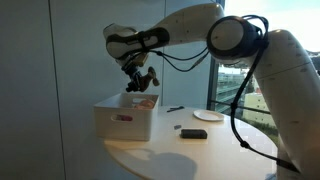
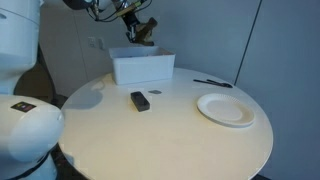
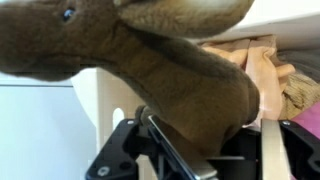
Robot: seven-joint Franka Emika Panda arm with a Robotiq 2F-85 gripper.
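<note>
A brown plush animal (image 3: 165, 75) with a small dark eye and a lighter tan part fills much of the wrist view. My gripper is shut on its body, partly hidden behind the plush. In exterior view 2 the plush (image 2: 145, 35) hangs just above the white box (image 2: 145, 68), below the gripper (image 2: 133, 20). From the other side, exterior view 1 shows the gripper (image 1: 138, 78) over the open top of the box (image 1: 125, 124). Beige and pinkish soft things (image 3: 262, 70) lie inside the box.
On the white table stand a dark block (image 2: 140, 101) and a white plate (image 2: 226, 110). Thin dark sticks (image 2: 213, 83) lie behind the plate, and a small flat grey piece (image 2: 155, 92) is near the box. The table's front is clear.
</note>
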